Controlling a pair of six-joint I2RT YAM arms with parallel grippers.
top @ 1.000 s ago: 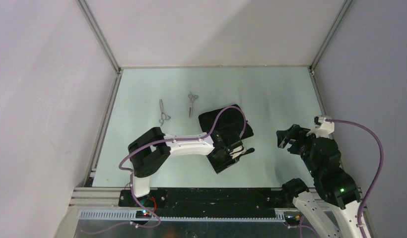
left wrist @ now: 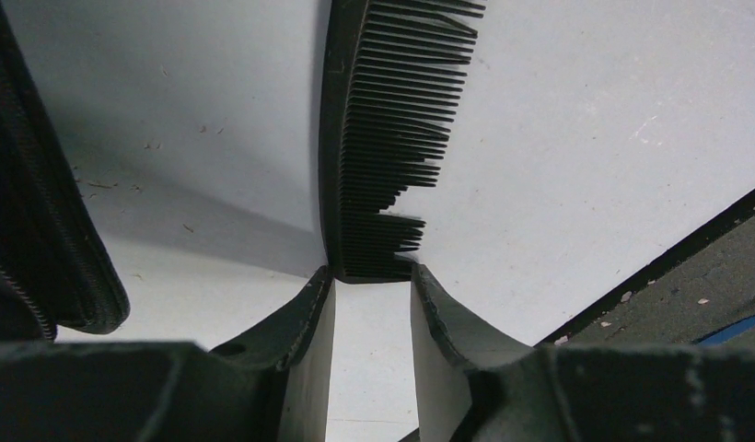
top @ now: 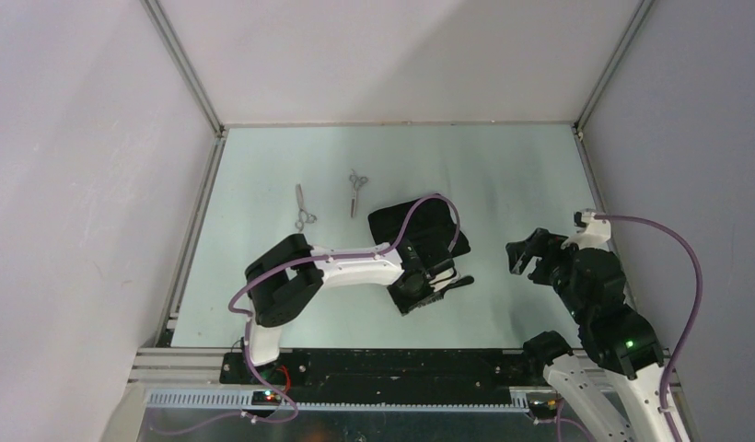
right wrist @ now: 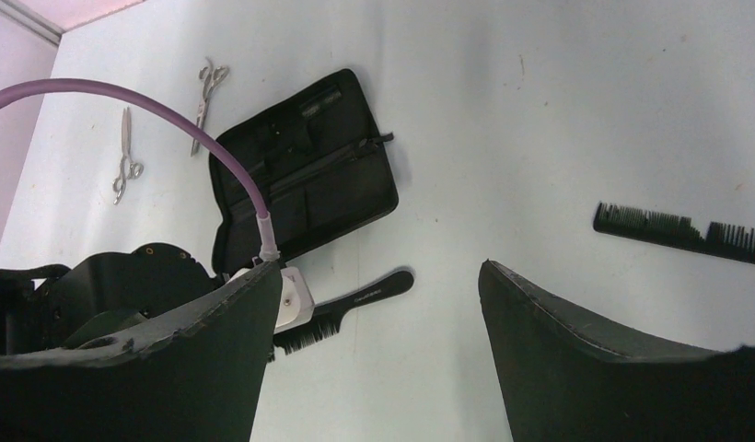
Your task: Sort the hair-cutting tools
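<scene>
A black comb with a handle lies on the table in front of the open black case. In the left wrist view, the toothed end of this comb sits between the fingertips of my left gripper, one at each edge; whether they press on it cannot be told. Off to the right, my right gripper hangs open and empty. A second black comb shows at the right of the right wrist view. Two silver scissors lie left of the case.
My left arm reaches across the front of the table and covers part of the case in the top view. The back of the white table is bare. Walls stand at both sides.
My left gripper has shifted slightly right and up in the top view. The right gripper has moved slightly left and up. The scissors and case are unmoved.
</scene>
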